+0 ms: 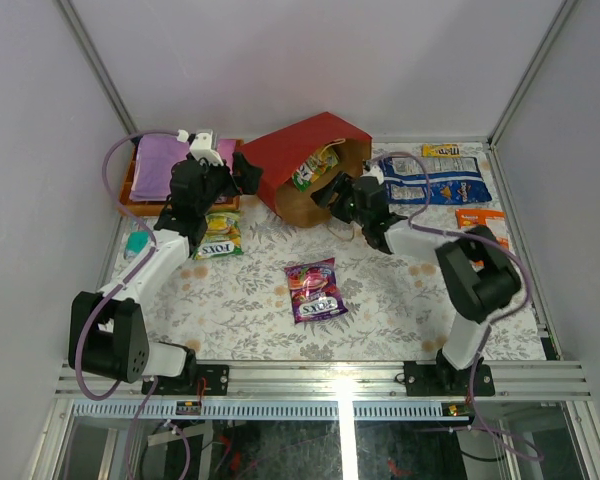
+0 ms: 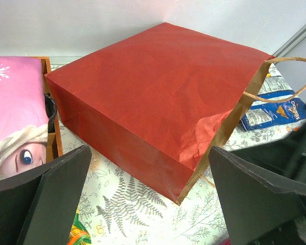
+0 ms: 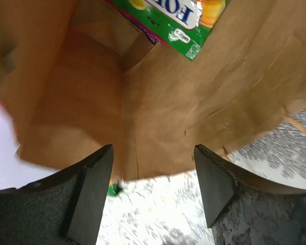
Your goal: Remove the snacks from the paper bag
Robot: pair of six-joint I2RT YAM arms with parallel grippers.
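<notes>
The red paper bag (image 1: 298,150) lies on its side, its brown mouth facing right toward my right gripper (image 1: 327,195), which stands open at that opening. Inside sits a green snack packet (image 3: 178,23), with a purple edge showing behind it. A purple packet (image 1: 315,290) lies on the table at front middle. My left gripper (image 1: 244,168) stands open above the bag's left side, nothing between its fingers.
A wooden tray (image 1: 135,195) with a pink cloth is at back left, a yellow-green packet (image 1: 218,236) in front of it. A blue packet (image 1: 435,180), a small yellow one and an orange one (image 1: 475,218) lie at right. The front table is mostly clear.
</notes>
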